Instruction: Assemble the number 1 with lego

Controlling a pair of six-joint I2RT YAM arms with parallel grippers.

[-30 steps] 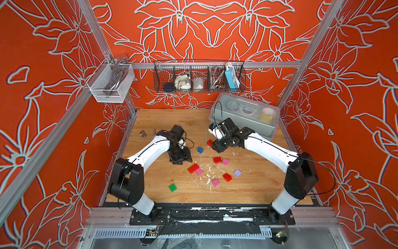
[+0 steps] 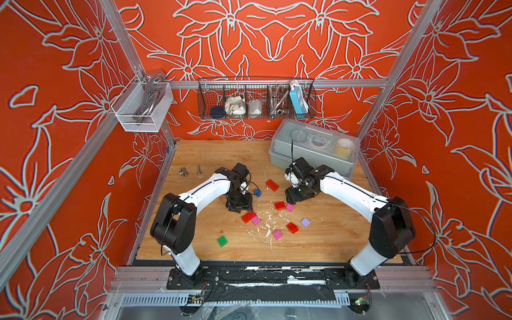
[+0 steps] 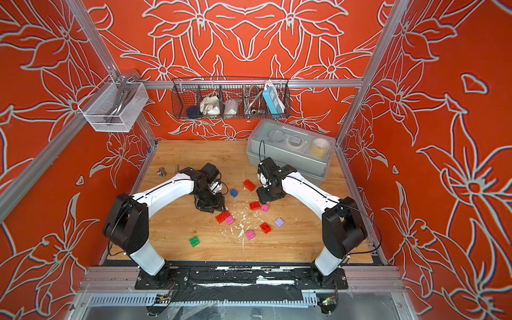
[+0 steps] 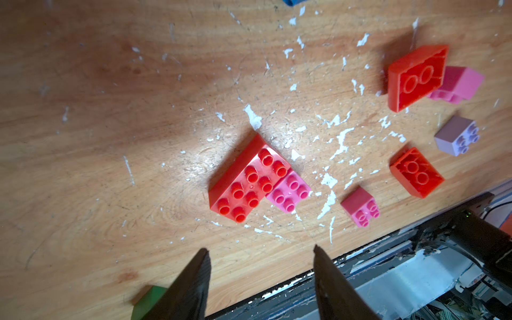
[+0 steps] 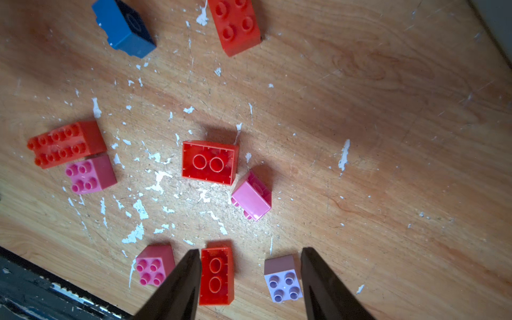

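Note:
Lego bricks lie loose on the wooden table. A long red brick (image 4: 248, 178) touches a pink brick (image 4: 288, 192), below my left gripper, which is open and empty. My right gripper hangs open and empty over a red brick (image 5: 209, 162), a pink brick (image 5: 252, 196), another red brick (image 5: 216, 277) and a lilac brick (image 5: 282, 277). Another pink brick (image 5: 154, 264) lies near the front. A blue brick (image 5: 125, 32) and a red brick (image 5: 234, 26) sit farther back; a green brick (image 2: 222, 241) is at the front left.
A lidded translucent box (image 2: 314, 138) occupies the back right. Small metal bolts (image 2: 183, 171) stand at the back left. A wire basket (image 2: 213, 101) hangs on the back wall. The back-left table and far right front are fairly clear.
My left gripper has moved rightward from where it was about a second ago. My right gripper has moved right and down toward the front. The bricks look unmoved.

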